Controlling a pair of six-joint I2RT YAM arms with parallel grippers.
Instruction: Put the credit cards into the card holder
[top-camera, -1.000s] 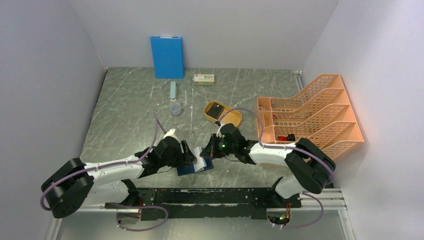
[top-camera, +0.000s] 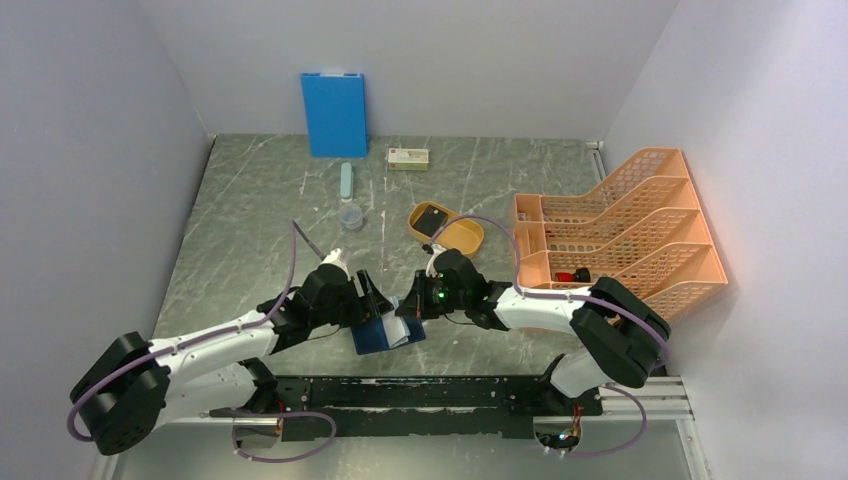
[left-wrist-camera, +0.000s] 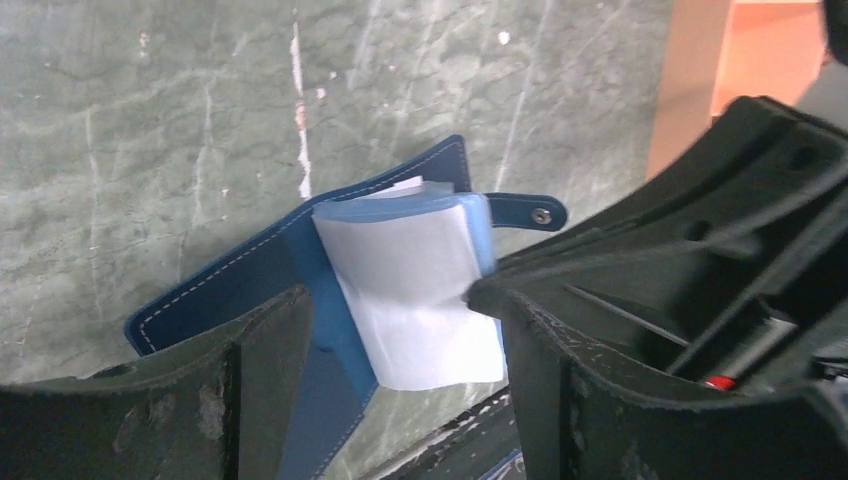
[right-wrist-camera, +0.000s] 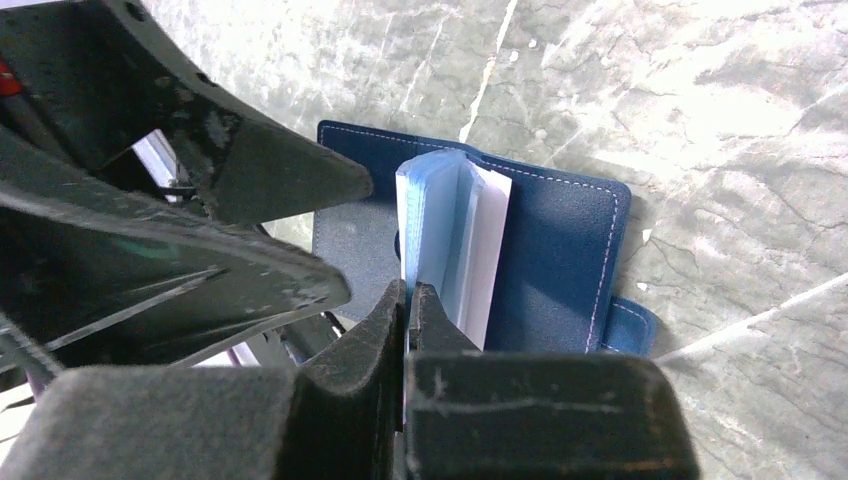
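The dark blue card holder (right-wrist-camera: 560, 240) lies opened on the table between my arms, its whitish sleeve pages (left-wrist-camera: 405, 280) standing up from the cover. My right gripper is shut on the edge of those sleeves, a thin pale line showing between its fingertips. On the other side of the pages, my left gripper is open, its fingers apart with nothing gripped. A narrow white edge (left-wrist-camera: 407, 184) peeks out behind the pages; whether it is a card or a sleeve, I cannot tell.
A yellow tray (top-camera: 463, 237) with a dark flat item (top-camera: 431, 220) stands behind my right gripper. Farther back are a clear cup (top-camera: 350, 216), a light blue bar (top-camera: 346, 181) and a small box (top-camera: 408, 159). An orange rack (top-camera: 620, 220) fills the right side.
My left gripper has shifted slightly left and rotated a little, drawing back from the pages. The right gripper has moved slightly left, staying at the sleeves' edge.
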